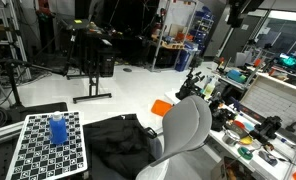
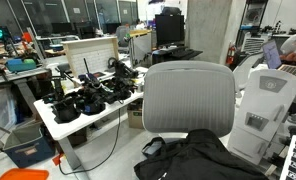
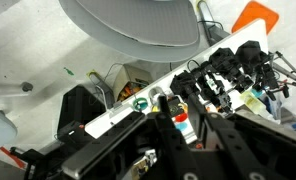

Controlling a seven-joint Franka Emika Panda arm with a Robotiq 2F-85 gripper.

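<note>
In the wrist view my gripper shows at the lower edge, its dark fingers apart and open. Nothing visible is held between them; the cluttered white bench shows beyond. A blue bottle (image 1: 58,128) stands upright on a white board with dark spots (image 1: 33,150) at the lower left of exterior view 1. This bottle cannot be made out in the wrist view.
A grey chair (image 1: 188,125) stands in the middle, with black cloth (image 1: 118,143) beside it. Black devices crowd the white bench (image 2: 88,124). An orange piece (image 1: 162,107) lies on the floor. Open floor shows behind the chair.
</note>
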